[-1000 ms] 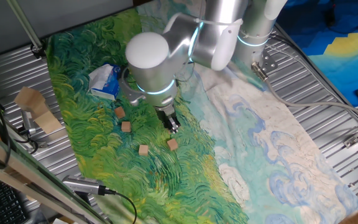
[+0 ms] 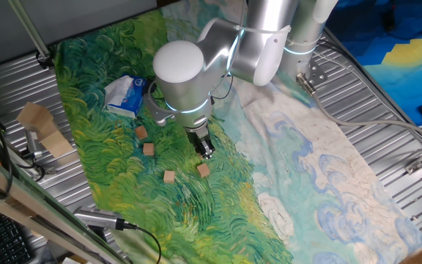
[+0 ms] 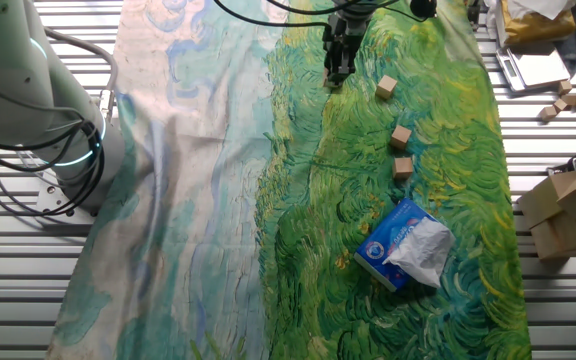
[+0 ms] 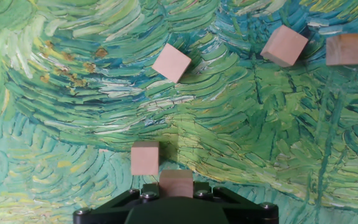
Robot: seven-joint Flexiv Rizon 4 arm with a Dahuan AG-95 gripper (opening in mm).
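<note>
Five small plain wooden blocks show in the wrist view. One block (image 4: 176, 180) sits between the fingers of my gripper, which closes against both its sides. Just left of it, a second block (image 4: 145, 158) rests on the painted cloth, apart from the held one. A third block (image 4: 171, 63) lies turned at an angle farther up. Two more, a tilted-looking block (image 4: 284, 46) and a darker-grained block (image 4: 349, 49), are at upper right. In exterior view 1 my gripper (image 2: 206, 152) points down near a block (image 2: 203, 170); the held block is hard to make out there.
A blue tissue box (image 2: 125, 97) stands on the cloth beyond the blocks. An open cardboard box (image 2: 46, 130) lies off the cloth at left. A black-cabled silver device (image 2: 100, 218) is at the near edge. The pale side of the cloth (image 2: 328, 169) is clear.
Over the last second the arm and gripper have shifted slightly right and down in exterior view 1. The loose blocks have not moved.
</note>
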